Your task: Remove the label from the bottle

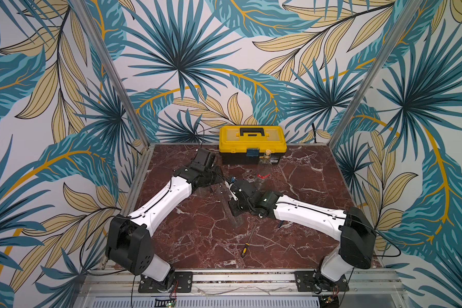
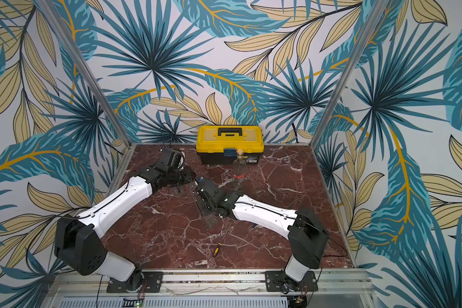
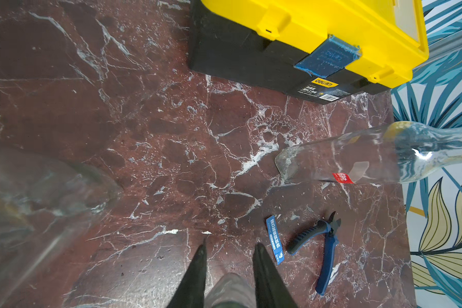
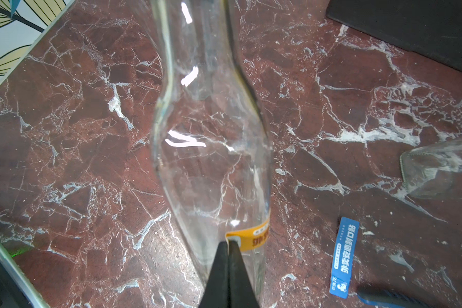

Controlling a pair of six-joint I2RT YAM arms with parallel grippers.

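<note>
A clear glass bottle (image 4: 210, 154) hangs tilted above the table, filling the middle of the right wrist view. An orange label piece (image 4: 251, 237) with a white edge sits on its lower body. My left gripper is shut on the bottle, whose rounded glass (image 3: 231, 291) shows between the fingers. My right gripper is shut, its fingertips together at the label's left edge. Whether any label edge is pinched there, I cannot tell. From above, the bottle's lower end (image 1: 235, 219) shows faintly between the two arms.
A second clear bottle with a red label (image 3: 344, 177) stands before the yellow toolbox (image 3: 292, 20). On the table lie a blue strip (image 4: 344, 256), blue pliers (image 3: 318, 241) and a screwdriver (image 1: 244, 250). The table's left side has another glass bottle, by my left gripper, and the right side is clear.
</note>
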